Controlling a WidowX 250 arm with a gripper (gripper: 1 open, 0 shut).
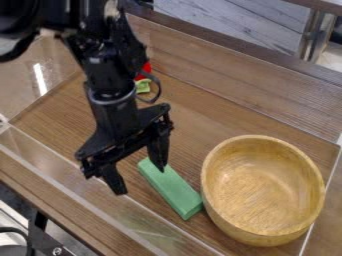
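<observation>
My black gripper [134,165] is low over the wooden table, open, with its two fingers spread and nothing seen between them. A green rectangular block [171,191] lies just right of the lower fingers, its long side running diagonally. A yellow wooden bowl [262,190] sits at the right, beside the block.
Behind the arm, a small red object [146,68] and a light green one are partly hidden. The table [254,95] is clear toward the back right. A metal-edged border runs along the near left.
</observation>
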